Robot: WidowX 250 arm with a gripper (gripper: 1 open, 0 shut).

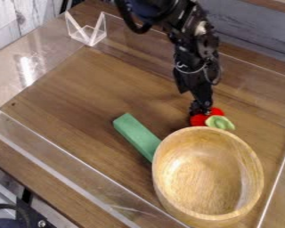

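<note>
My black gripper (pixel 198 106) reaches down from the top of the camera view onto a red object (pixel 205 118) with a green part (pixel 223 123), just behind a large wooden bowl (pixel 207 178). The gripper is open, its fingertips at or just over the red object; whether they touch it I cannot tell. A green block (pixel 136 136) lies to the left of the bowl.
A clear plastic holder (pixel 88 29) stands at the back left. The wooden table (pixel 74 98) is otherwise clear across its left. Clear rims run along its edges, with a wall behind.
</note>
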